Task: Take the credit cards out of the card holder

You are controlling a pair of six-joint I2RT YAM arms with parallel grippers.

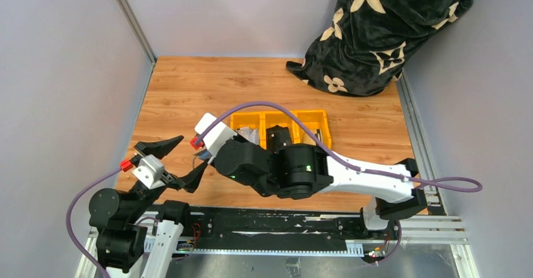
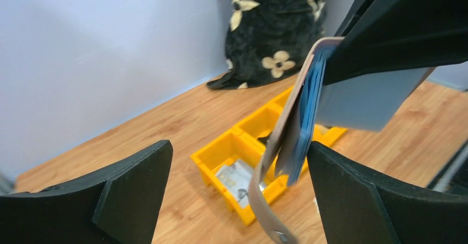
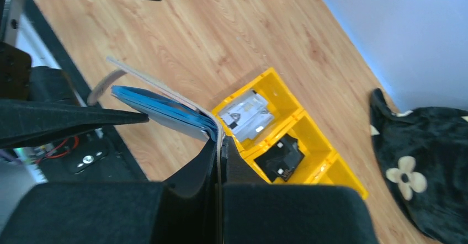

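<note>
A thin card holder with a beige cover (image 2: 282,128) and pale blue sleeves (image 2: 359,103) is gripped by my right gripper, which is shut on its edge. Its free end, with a blue flap (image 3: 165,109), points toward my left gripper (image 1: 192,152). That left gripper stands open; in the left wrist view its fingers frame the scene, the holder hanging near the right finger (image 2: 353,194). No contact between them can be made out. From above, the right arm covers most of the holder. Whether cards sit in its sleeves is unclear.
Behind the arms a yellow divided tray (image 1: 276,112) stands on the wooden table. Its left compartment holds clear and white flat pieces (image 3: 245,114), the middle one a black item (image 3: 280,157). A dark floral cloth (image 1: 390,39) hangs at the back right. The table's back left is clear.
</note>
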